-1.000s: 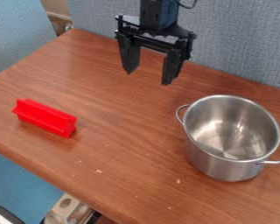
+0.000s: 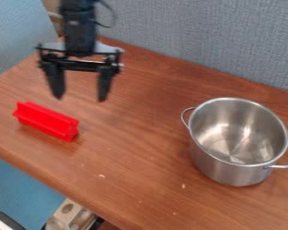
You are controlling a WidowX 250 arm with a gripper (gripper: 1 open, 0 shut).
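A black gripper [image 2: 80, 88] hangs at the upper left of the camera view, its two fingers spread open with nothing between them, slightly blurred. It is above and a little behind a red elongated block [image 2: 47, 120] lying at the left edge of the wooden table. A steel pot [image 2: 237, 144] with two side handles stands on the right, apparently empty.
The wooden table [image 2: 134, 153] is clear in the middle and at the front. A grey-blue wall [image 2: 219, 40] runs along the back. Past the table's left edge is blue floor with some metal hardware at the lower left.
The gripper has swept leftward from the back middle and down toward the red block, staying open. The block and pot are unmoved.
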